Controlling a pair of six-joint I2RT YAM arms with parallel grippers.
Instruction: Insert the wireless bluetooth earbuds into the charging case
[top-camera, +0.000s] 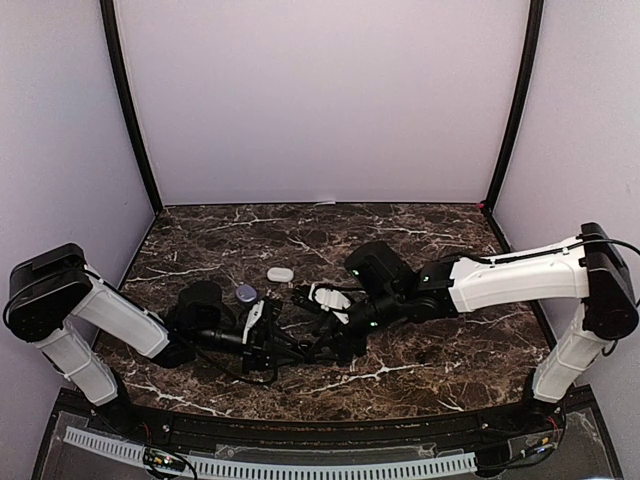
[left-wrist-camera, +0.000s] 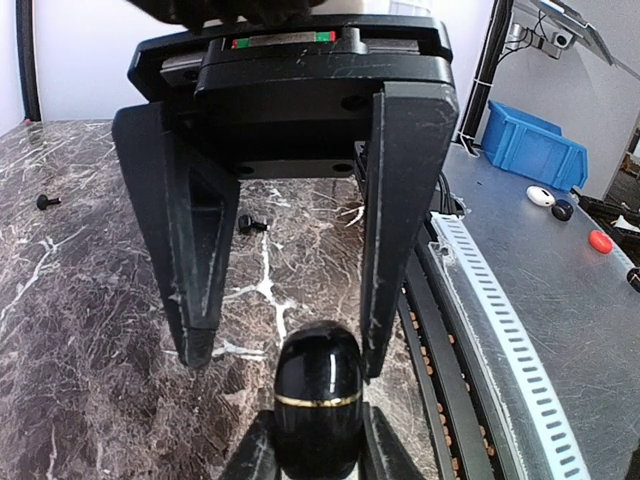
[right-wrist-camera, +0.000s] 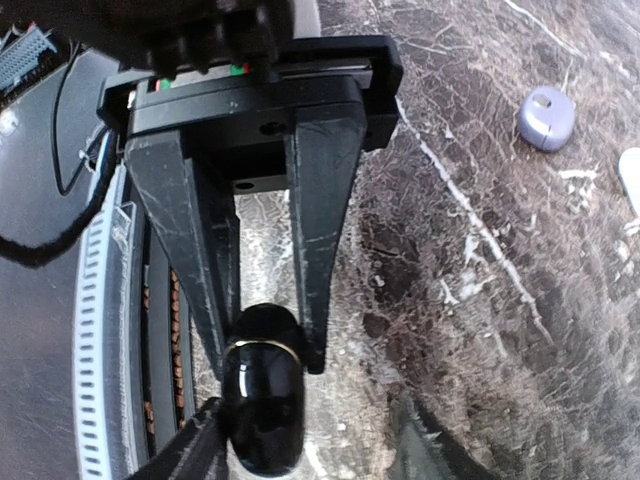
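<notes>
A glossy black charging case (left-wrist-camera: 318, 385) with a thin gold seam stands upright between the two facing grippers; its lid looks closed. My left gripper is shut on the case, one finger at each side, as the right wrist view shows. Around it my right gripper is open, its fingers wider than the case. One right finger (left-wrist-camera: 402, 190) stands close beside the case, the other well clear. Two small black earbuds, one nearer (left-wrist-camera: 250, 224) and one farther (left-wrist-camera: 46, 202), lie apart on the marble. From above, the arms mostly hide the case.
A lavender case (right-wrist-camera: 547, 117) and a white case (top-camera: 280, 274) lie on the marble behind the grippers. A perforated rail (top-camera: 300, 468) runs along the front edge. The back and right of the marble are largely free.
</notes>
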